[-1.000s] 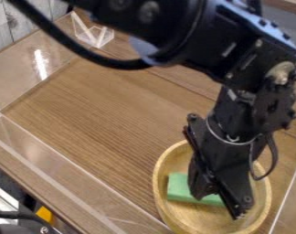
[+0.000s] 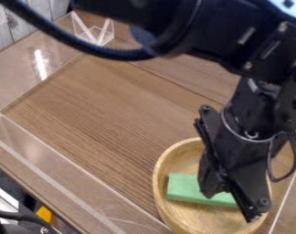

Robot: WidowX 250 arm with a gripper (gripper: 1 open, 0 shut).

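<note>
My gripper (image 2: 230, 178) hangs low over a shallow tan bowl (image 2: 170, 216) at the lower right of the view. A green block (image 2: 187, 186) lies in the bowl, its right part hidden behind the gripper's fingers. The gripper looks shut, and I see nothing held between its fingers, though the block behind them makes this hard to be sure of.
Bare wooden counter (image 2: 83, 123) fills the middle and left, with clear plastic edges along the left and front. A clear plastic stand is at the back left, and a blue part of the arm is mostly hidden.
The gripper has shifted slightly rightward over the bowl. The bowl and green block look unmoved.
</note>
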